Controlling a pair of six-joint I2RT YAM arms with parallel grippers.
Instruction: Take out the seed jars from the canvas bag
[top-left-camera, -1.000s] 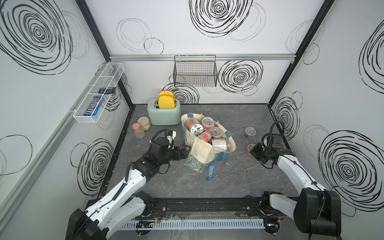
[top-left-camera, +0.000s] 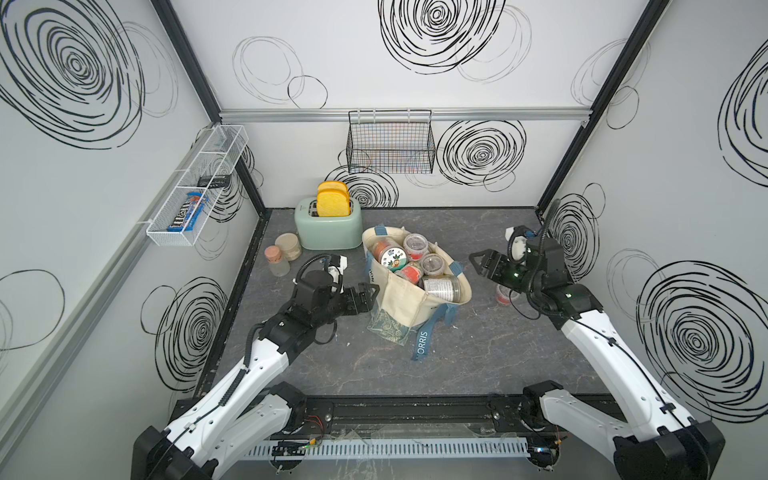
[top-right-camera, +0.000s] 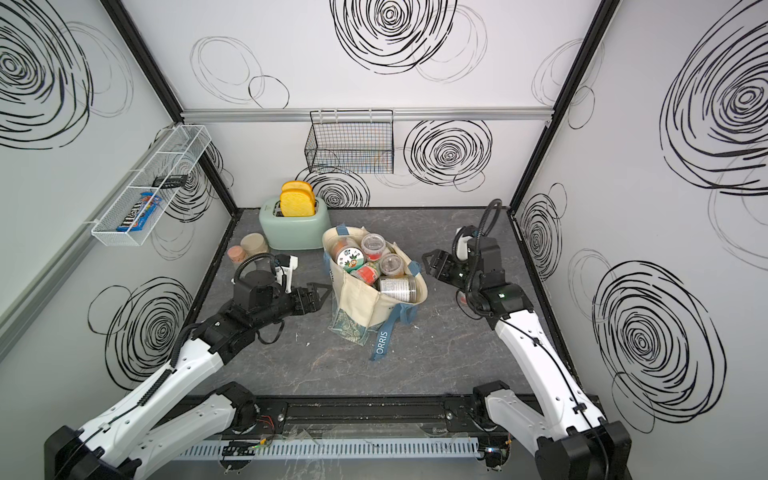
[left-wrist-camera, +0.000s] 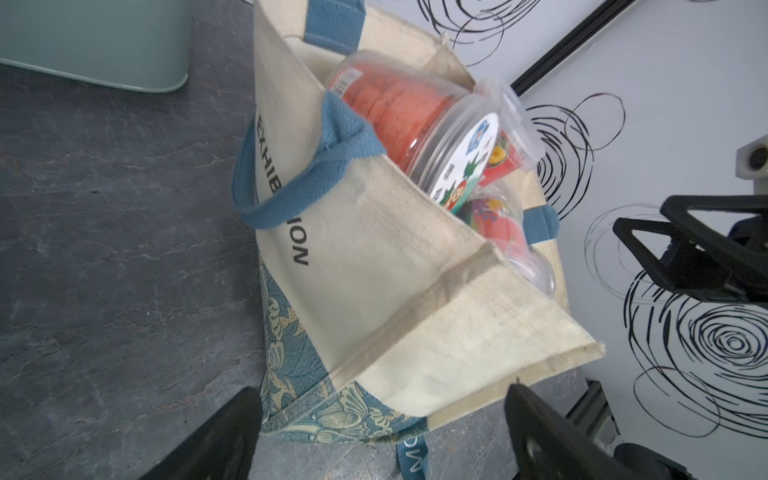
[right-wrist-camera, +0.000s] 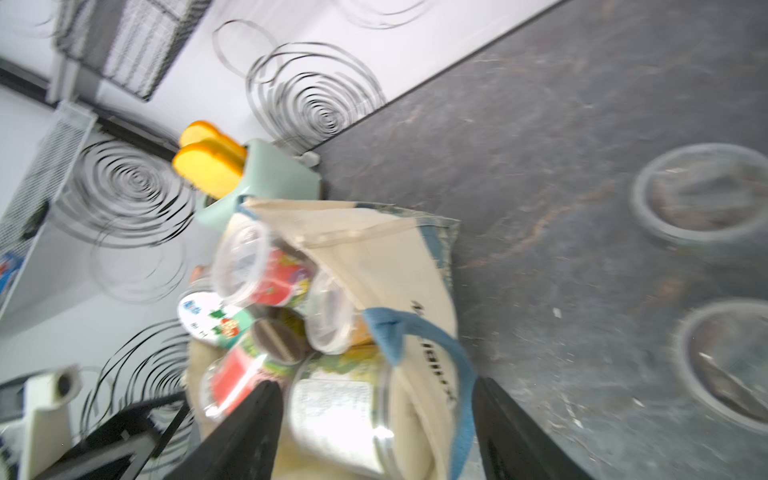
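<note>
The canvas bag (top-left-camera: 404, 308) stands mid-table, packed with jars: a white-lidded one (left-wrist-camera: 464, 160), a red-topped one (top-left-camera: 409, 273), clear-lidded ones (top-left-camera: 415, 245) and a lying labelled jar (right-wrist-camera: 336, 408). My left gripper (top-left-camera: 368, 297) stands open at the bag's left, fingers empty. My right gripper (top-left-camera: 480, 257) hangs above the bag's right side, open, nothing between its fingers. Two jars (right-wrist-camera: 704, 192) (right-wrist-camera: 728, 360) stand on the table right of the bag, partly hidden by the right arm in the top views.
A mint toaster (top-left-camera: 328, 232) with yellow slices is at back left, beside two small jars (top-left-camera: 277, 260). A black wire basket (top-left-camera: 390, 144) hangs on the back wall; white baskets (top-left-camera: 180, 232) hang on the left. The front table is clear.
My right arm has risen and moved up and left from the jars at the right toward the bag. My left gripper is almost unchanged.
</note>
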